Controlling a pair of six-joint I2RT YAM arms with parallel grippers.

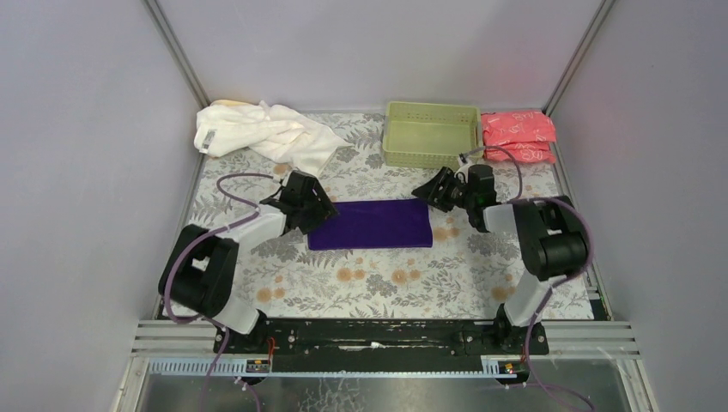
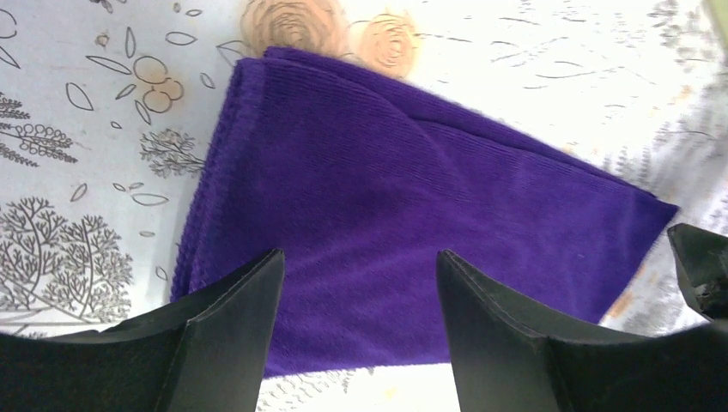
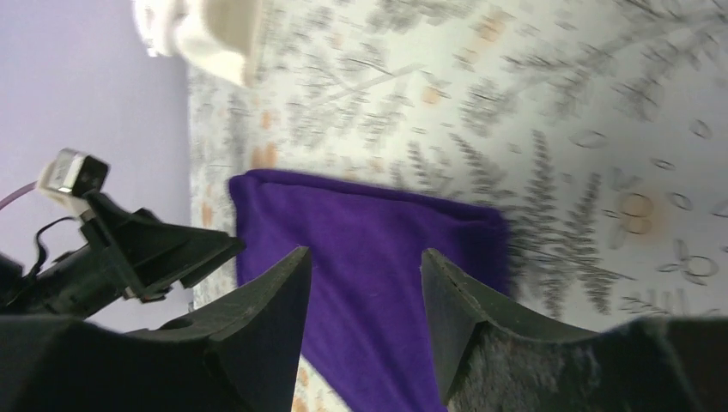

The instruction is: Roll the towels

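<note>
A purple towel (image 1: 382, 225), folded into a long rectangle, lies flat mid-table. Over its left end hovers my left gripper (image 1: 326, 215); in the left wrist view its fingers (image 2: 245, 313) stand apart above the cloth, gripping nothing. Near the far right corner of the towel is my right gripper (image 1: 422, 197), open, with the purple towel (image 3: 369, 249) showing between and beyond its fingers in the right wrist view. Two layers show along the towel's far long edge. The left gripper also appears in the right wrist view.
White towels (image 1: 266, 133) lie heaped at the back left. An empty green basket (image 1: 432, 160) stands at the back, with a red folded pack (image 1: 518, 137) to its right. The patterned table in front of the purple towel is clear.
</note>
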